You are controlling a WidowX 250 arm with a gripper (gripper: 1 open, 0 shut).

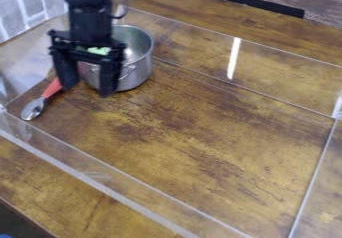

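Observation:
My black gripper [86, 70] hangs at the upper left in the camera view, open, its dark fingers over the near left part of a steel pot [131, 68]. Something light green sits inside the pot, partly hidden by the gripper. A spoon [35, 107] with a red handle lies on the wooden table left of the pot, its upper end hidden behind the gripper.
The wooden table [214, 147] is bare to the right and in front. Clear strips or panels edge the work area at left, front and right. A small dark bar lies along the far back edge.

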